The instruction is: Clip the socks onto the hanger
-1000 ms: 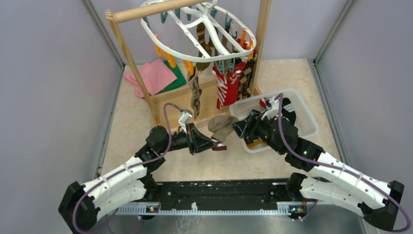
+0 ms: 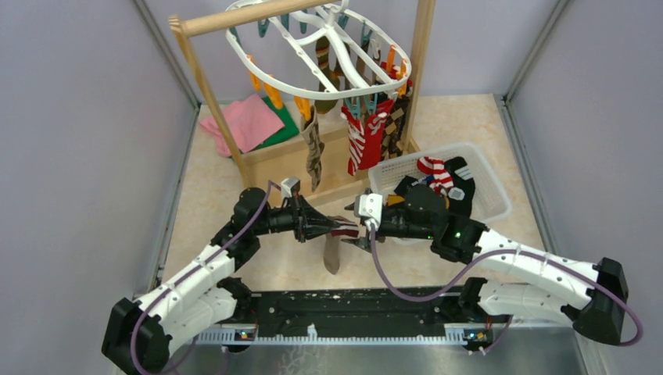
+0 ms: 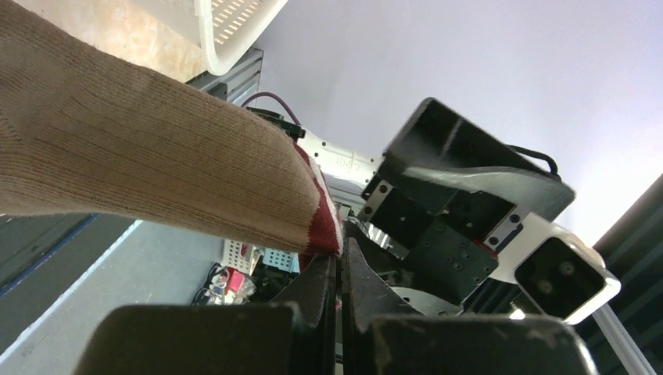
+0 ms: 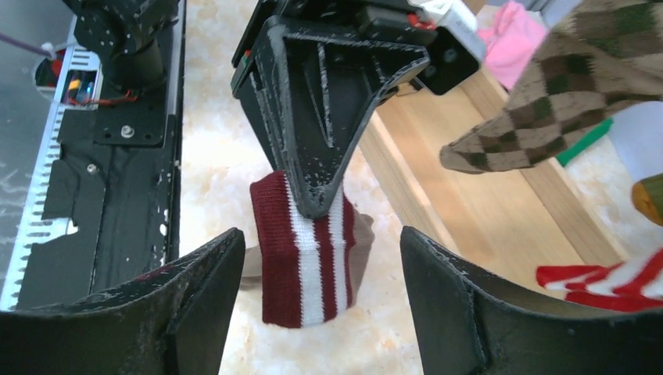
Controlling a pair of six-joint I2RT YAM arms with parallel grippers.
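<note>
A tan sock (image 3: 156, 156) with a red-and-white striped cuff (image 4: 306, 266) hangs from my left gripper (image 2: 333, 225), whose fingers are shut on that cuff; in the top view it dangles over the floor between the arms. My right gripper (image 2: 353, 224) faces the cuff from the right, fingers apart on either side of it, as the right wrist view shows. The white hanger (image 2: 288, 87) hangs on the wooden frame, with socks clipped to it, among them a red-and-white one (image 2: 363, 141) and a checkered one.
A white basket (image 2: 492, 195) with more socks stands at the right behind my right arm. The frame's wooden base (image 4: 461, 187) lies behind the grippers. Pink (image 2: 238, 121) and green cloths lie at the back left.
My right gripper has moved left to the striped cuff and turned. The tan sock has swung from up near the basket to hanging down below my left gripper.
</note>
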